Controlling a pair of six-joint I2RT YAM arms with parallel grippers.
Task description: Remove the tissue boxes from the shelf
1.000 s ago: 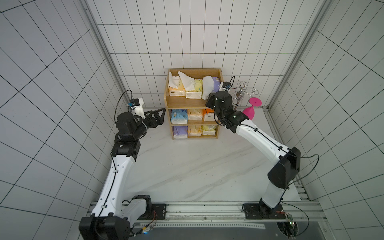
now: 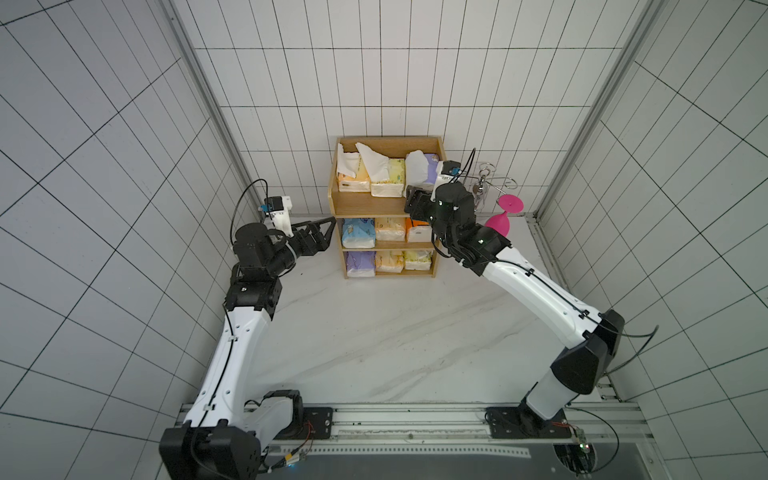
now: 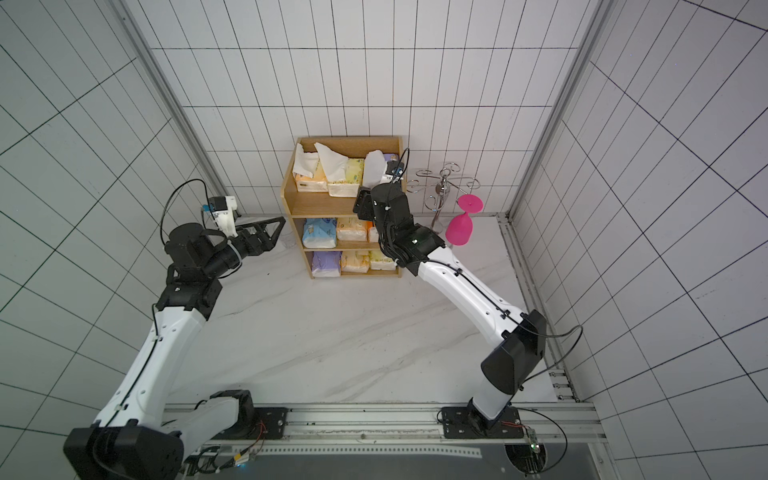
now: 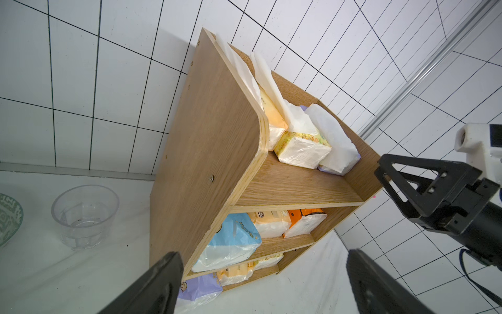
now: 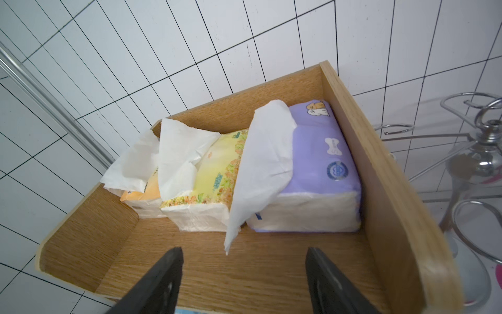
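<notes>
The wooden shelf (image 2: 335,184) holds tissue packs on three levels. On top are an orange pack (image 5: 141,197), a yellow pack (image 5: 214,188) and a purple pack (image 5: 326,157), each with white tissue sticking up. Blue, orange and pale packs fill the middle level; purple, peach and yellow ones fill the bottom. My right gripper faces the front of the top compartment, its fingers apart with nothing between them, short of the purple pack. My left gripper stands open and empty left of the shelf.
A metal stand (image 5: 481,157) with pink items is right of the shelf. A clear bowl (image 4: 83,219) and a patterned dish (image 4: 9,218) stand left of it. The white table in front is clear.
The left gripper has moved slightly right.
</notes>
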